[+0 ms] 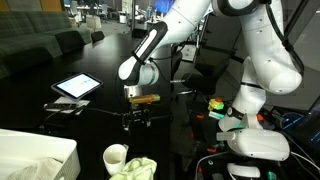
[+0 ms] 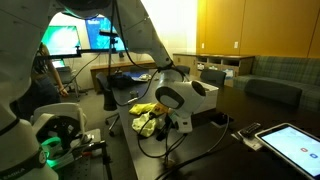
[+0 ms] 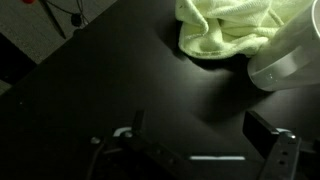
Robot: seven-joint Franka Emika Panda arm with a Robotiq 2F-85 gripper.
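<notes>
My gripper [image 1: 138, 115] hangs over the dark table with its fingers pointing down. In the wrist view the two dark fingers [image 3: 270, 137] stand wide apart, with only bare tabletop between them. A white cup [image 3: 290, 55] stands at the upper right of that view, apart from the fingers. Beside the cup lies a pale yellow-green cloth [image 3: 228, 25], crumpled. Exterior view 1 has the cup [image 1: 115, 158] and the cloth [image 1: 138, 171] at the near edge, on the camera's side of the gripper.
A white bin [image 1: 35, 155] occupies the near left corner. On the table behind the gripper lies a tablet with a lit screen [image 1: 77, 84]. Dark cables cross the table near the gripper. Cables, a tablet, a cup and a cloth surround it.
</notes>
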